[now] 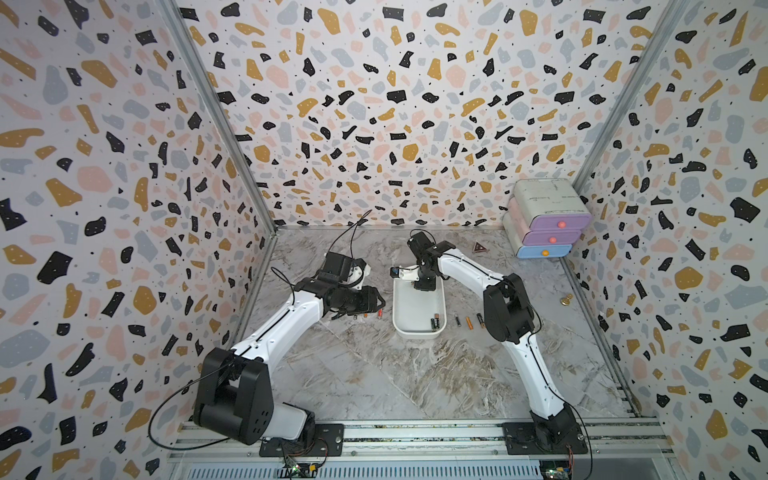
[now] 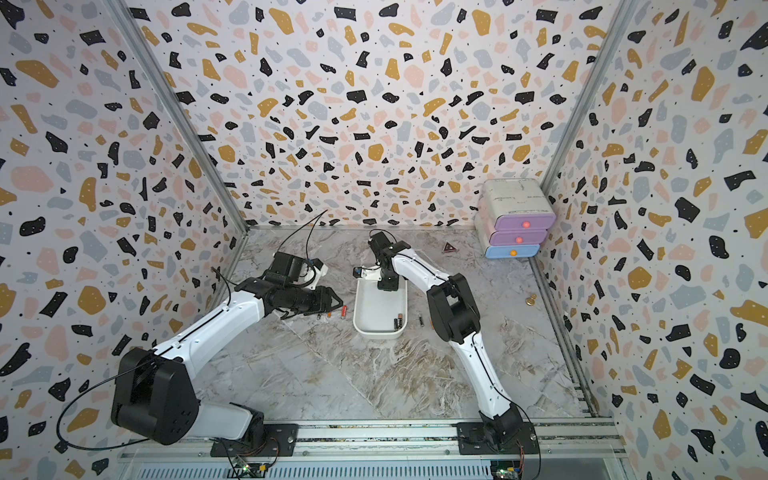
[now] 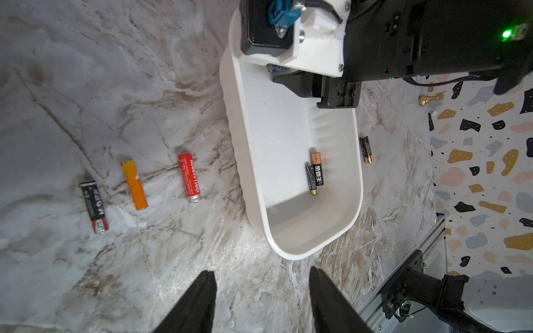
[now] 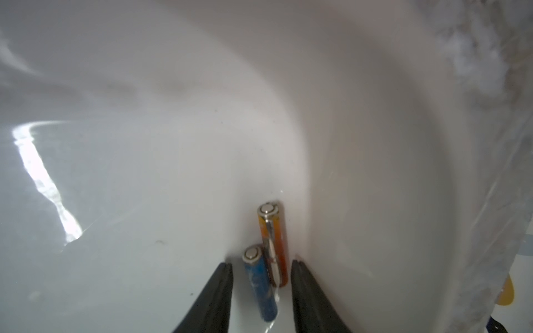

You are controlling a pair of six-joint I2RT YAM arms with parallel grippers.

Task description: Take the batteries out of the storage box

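Observation:
The white storage box (image 1: pixel 417 326) stands mid-table. Two batteries (image 3: pixel 316 163) lie in its near right corner in the left wrist view. My right gripper is open over two more batteries in the box, a blue one (image 4: pixel 261 285) and an orange one (image 4: pixel 271 227), which lie between and just ahead of its fingertips. My left gripper is open above bare table left of the box, with several loose batteries ahead of it: black (image 3: pixel 94 205), orange (image 3: pixel 134 186), red (image 3: pixel 188 177).
More batteries (image 1: pixel 469 322) lie right of the box. A drawer unit (image 1: pixel 546 216) stands at the back right, a gold chess piece (image 1: pixel 565 300) at the right. The front of the table is clear.

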